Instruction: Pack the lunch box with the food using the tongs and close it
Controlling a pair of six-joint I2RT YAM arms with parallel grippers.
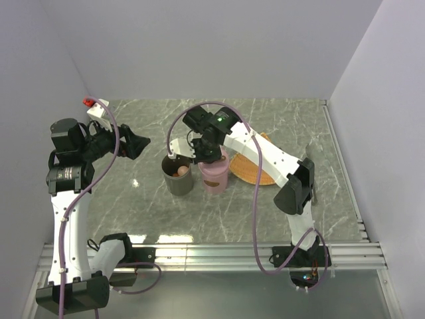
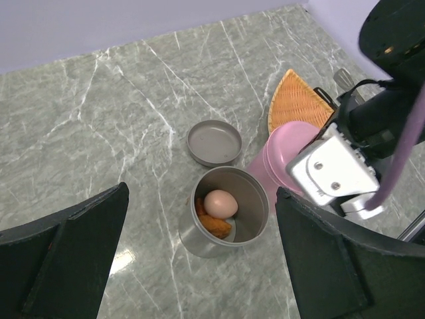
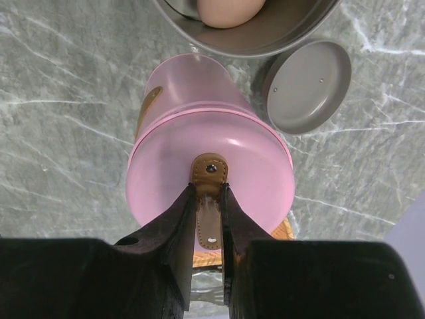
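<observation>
The pink lunch container [image 1: 214,176] stands with its lid on; in the right wrist view my right gripper is shut on the brown leather strap [image 3: 208,166] on that lid [image 3: 252,173]. Beside it stands an open grey canister [image 1: 178,186] holding an egg [image 2: 220,204] and a brown food piece [image 2: 216,226]. A shallow grey lid [image 2: 214,147] lies on the counter next to them. My left gripper [image 1: 133,141] hangs open at the left, above the counter, with nothing between its fingers.
A wicker tray [image 1: 255,174] lies right of the pink container, with metal utensils [image 1: 313,159] farther right. The marble counter [image 1: 133,206] is clear at the left and front. Walls enclose the back and sides.
</observation>
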